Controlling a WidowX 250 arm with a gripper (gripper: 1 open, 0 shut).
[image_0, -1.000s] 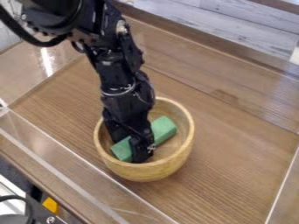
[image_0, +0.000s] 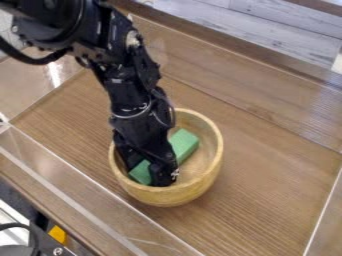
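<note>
A light wooden bowl (image_0: 203, 182) stands on the wooden table (image_0: 261, 200), with a green block (image_0: 185, 143) lying inside it. My black gripper (image_0: 150, 168) reaches down from the top left into the bowl, over the block. Its fingertips are low in the bowl, partly hidden against the block, and I cannot see clearly whether anything is between them.
Clear table lies to the right of and behind the bowl. A pale panelled wall (image_0: 267, 35) runs along the back. Clear edging runs along the left and front, with a small yellow object (image_0: 56, 233) beyond it at the bottom left.
My gripper and the bowl have shifted very slightly over the last second, with the gripper still down inside the bowl.
</note>
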